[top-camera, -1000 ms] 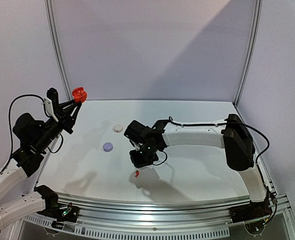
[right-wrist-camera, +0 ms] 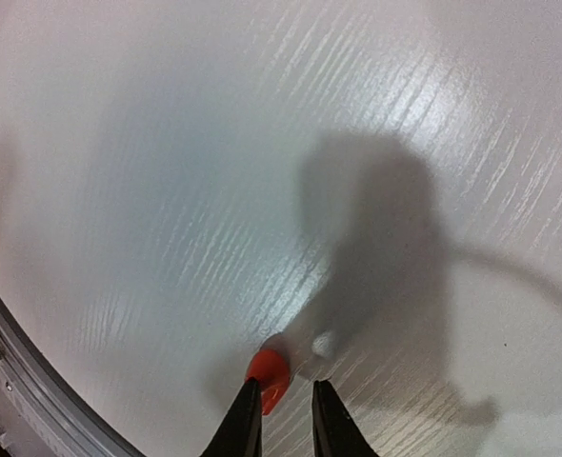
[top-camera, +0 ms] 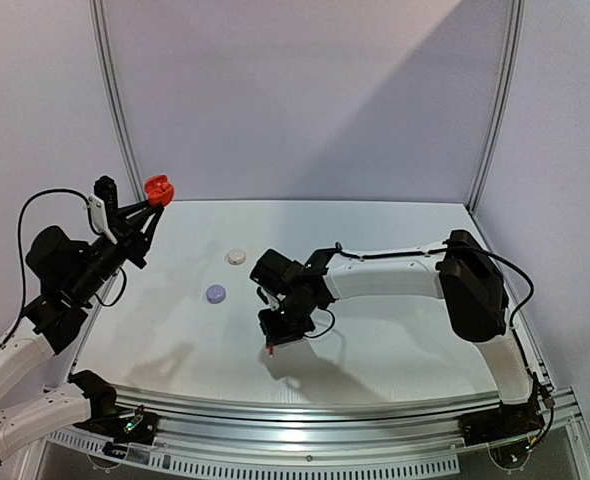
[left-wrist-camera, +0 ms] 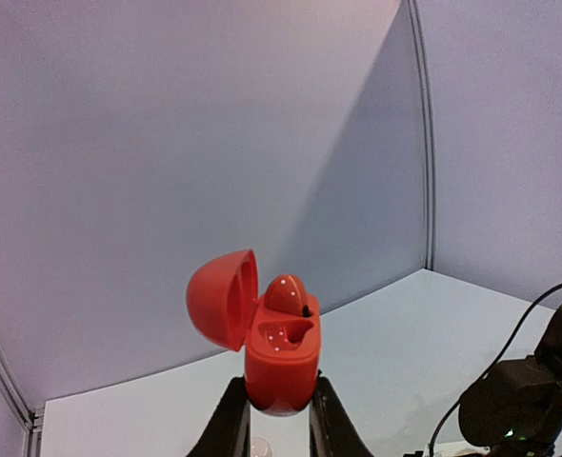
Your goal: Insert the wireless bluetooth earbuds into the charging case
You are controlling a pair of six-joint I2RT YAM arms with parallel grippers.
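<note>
High over the table's left side, my left gripper is shut on the red charging case (left-wrist-camera: 282, 369). The case's lid (left-wrist-camera: 226, 298) is hinged open; a rounded red earbud (left-wrist-camera: 287, 294) sits in one slot, and the other slot looks empty. A loose red earbud (right-wrist-camera: 270, 374) is at the front middle of the table. Right over it hangs my right gripper, part open with a gap between its fingers. The earbud appears beside the left fingertip, which overlaps its edge; whether they touch I cannot tell.
On the white table (top-camera: 405, 370) lie a purple round piece (top-camera: 216, 294) and a pale pink one (top-camera: 236, 257), left of centre. A metal rail (top-camera: 305, 408) runs along the front edge, not far from the loose earbud. The table's back right is clear.
My right gripper has moved slightly toward the front edge and now partly covers the loose earbud in the top view. The left arm and case have stayed still.
</note>
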